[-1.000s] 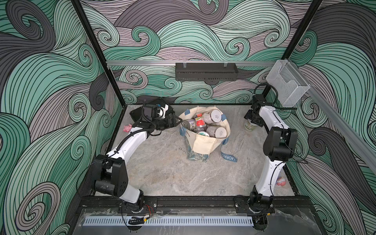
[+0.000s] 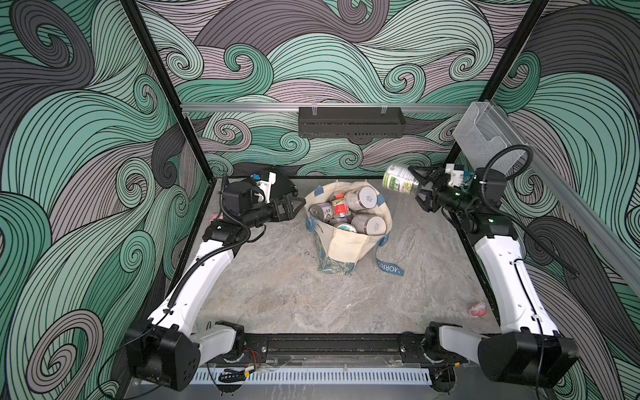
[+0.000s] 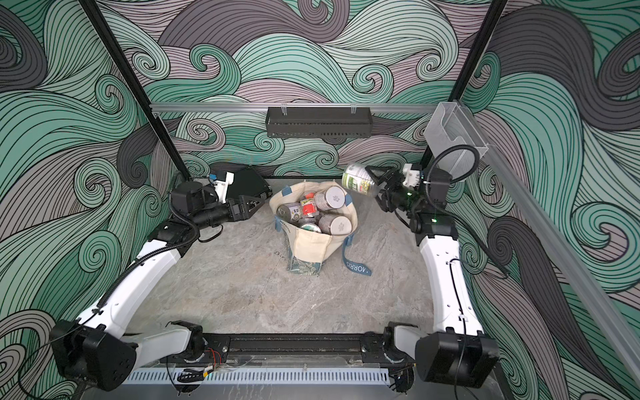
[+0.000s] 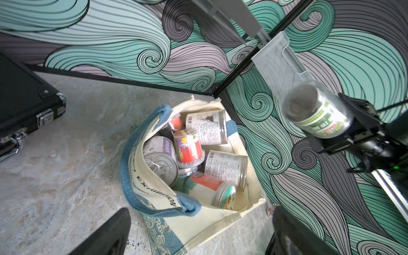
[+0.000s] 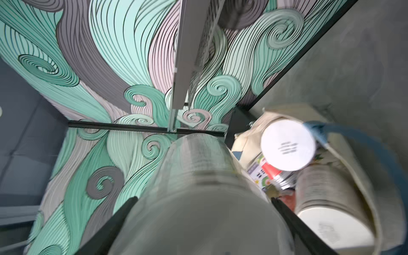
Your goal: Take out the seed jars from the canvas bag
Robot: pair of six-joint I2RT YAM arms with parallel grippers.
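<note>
The canvas bag (image 2: 350, 243) stands mid-table, packed with several jars and cans lying and standing inside, including a red-labelled jar (image 4: 189, 148) and white-labelled jars (image 4: 224, 169). My right gripper (image 2: 424, 188) is raised right of the bag around a green-labelled jar (image 2: 400, 178); in the right wrist view this jar fills the space between its fingers, and they grip it. My left gripper (image 2: 293, 206) is open at the bag's left side, its fingers (image 4: 106, 235) blurred at the lower edge of the left wrist view.
A black case (image 4: 29, 97) lies at the back left. A mesh basket (image 2: 483, 136) hangs on the right rail. The table (image 2: 280, 286) is clear in front of and left of the bag; a small pink object (image 2: 477, 308) lies near the front right.
My right gripper and the green-labelled jar have risen from the tabletop right of the bag and tilted toward it. The left arm has shifted posture slightly, with its gripper still beside the bag.
</note>
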